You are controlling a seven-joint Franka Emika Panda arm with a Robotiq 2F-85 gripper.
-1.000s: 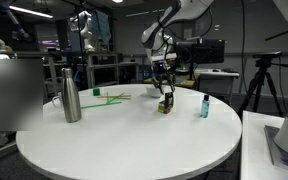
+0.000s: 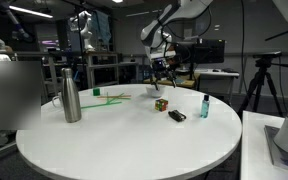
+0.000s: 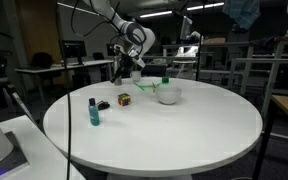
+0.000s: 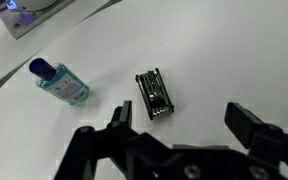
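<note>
A small black object (image 4: 154, 93), oblong with metallic detail along its face, lies flat on the white round table (image 2: 114, 140). My gripper is open above the tabletop, its two dark fingers apart with bare table between them. In the wrist view the black object lies beyond the fingertips, clear of both. From the side, the gripper (image 2: 165, 79) hangs well above the table, over the region of the colourful cube (image 2: 161, 104). That cube is out of the wrist view. A bottle of blue-green liquid with a dark cap (image 4: 61, 82) rests to the black object's left.
A steel thermos (image 2: 71, 97) stands at the table's left in exterior view 1. A white bowl (image 3: 169, 95) and a green object (image 3: 145, 86) lie beyond the cube. Much of the table surface is empty.
A second ago a dark shape hung in front of the cube beneath the gripper. Now the black object lies on the table nearer the bottle. The cube and bottle appear unmoved.
</note>
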